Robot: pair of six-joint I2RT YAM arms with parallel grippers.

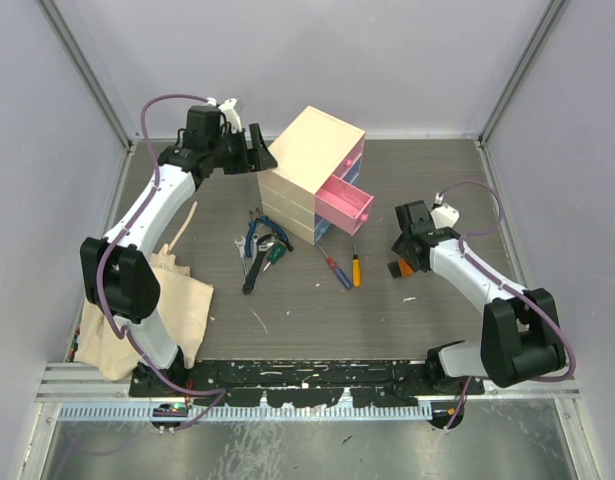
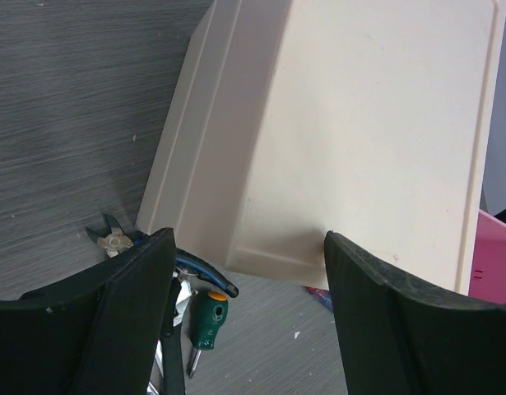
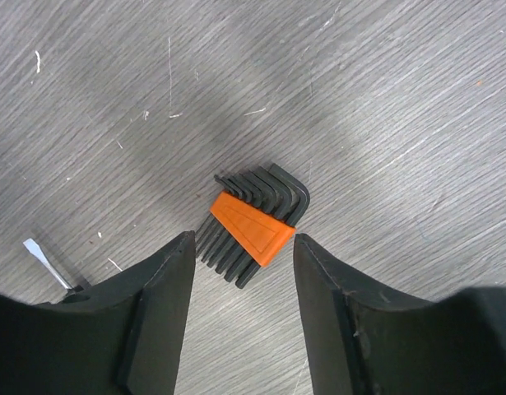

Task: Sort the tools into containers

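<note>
A beige cabinet [image 1: 309, 150] has its pink drawer [image 1: 343, 205] pulled out; no tool shows in it. My left gripper is shut on the cabinet's near left corner, one finger on either side. The hex key set [image 3: 253, 226], black keys in an orange holder, lies flat on the table. Over it hangs my right gripper, fingers apart, not gripping the set. Left of the cabinet's front are blue-handled pliers [image 1: 274, 230], a green screwdriver [image 1: 276, 253] and a black-handled tool [image 1: 255, 268]. A red-blue screwdriver [image 1: 337, 270] and a yellow screwdriver [image 1: 356, 269] lie before the drawer.
A beige cloth bag [image 1: 152, 315] lies by the left arm's base. White walls close in the left, right and back. The table [image 1: 307, 325] is clear at its front middle and around the hex key set.
</note>
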